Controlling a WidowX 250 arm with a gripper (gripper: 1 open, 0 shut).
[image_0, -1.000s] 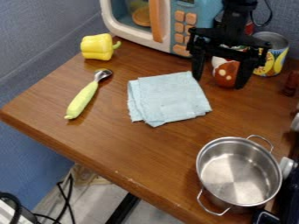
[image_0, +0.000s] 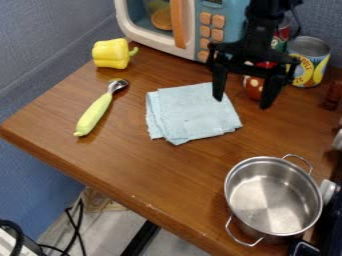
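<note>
The black gripper (image_0: 242, 91) hangs at the upper right over the back of the table, its two fingers apart, just right of a folded light blue cloth (image_0: 190, 110). A red-orange object (image_0: 254, 84) shows behind and between the fingers; contact cannot be judged. A yellow pepper (image_0: 111, 54) stands at the upper left, and a spoon with a pale green handle (image_0: 94, 112) lies at the left. A steel pot (image_0: 273, 196) sits at the lower right.
A toy microwave (image_0: 170, 20) stands at the back. A yellow can (image_0: 310, 64) and a small dark red bottle (image_0: 334, 95) are at the back right. The table's lower left (image_0: 134, 175) is bare wood.
The gripper has moved slightly down and to the left toward the cloth. The objects on the table look unchanged.
</note>
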